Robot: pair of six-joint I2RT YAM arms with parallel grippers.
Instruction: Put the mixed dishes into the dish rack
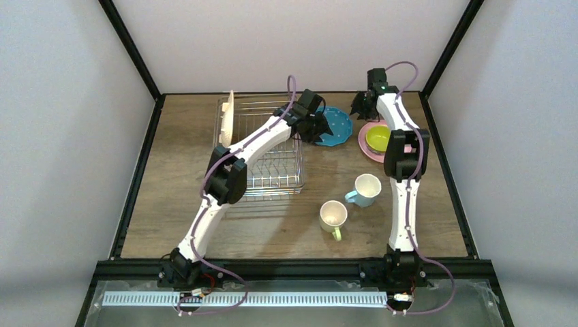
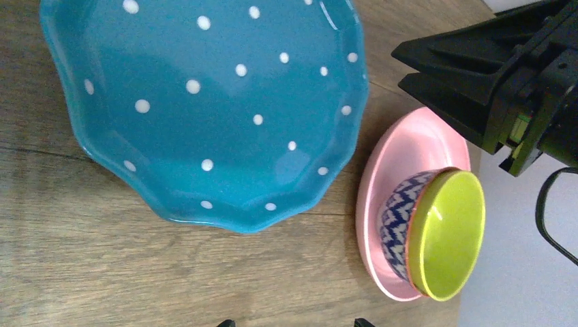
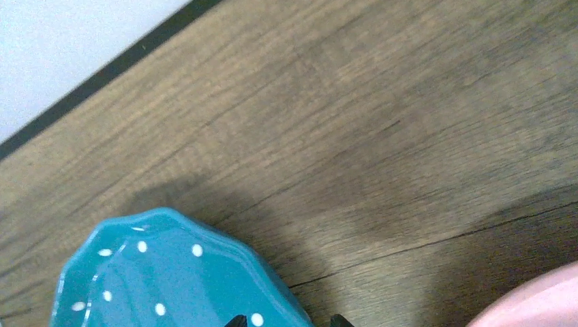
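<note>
A blue scalloped plate with white dots (image 1: 334,122) (image 2: 211,102) (image 3: 157,272) lies at the back, right of the wire dish rack (image 1: 272,174). My left gripper (image 1: 317,133) hangs open over its left part. My right gripper (image 1: 358,109) is above the table just right of the blue plate; only its fingertips show at its own view's bottom edge, apart. A pink plate (image 1: 371,153) (image 2: 371,225) holds a yellow-green bowl (image 1: 378,136) (image 2: 446,231) nested in a patterned bowl (image 2: 399,225). A cream upright dish (image 1: 227,119) stands in the rack's left side.
A light blue mug (image 1: 367,192) and a pale green mug (image 1: 332,218) stand at the front right of the rack. Bare table lies left of the rack and along the front. The back wall is close behind both grippers.
</note>
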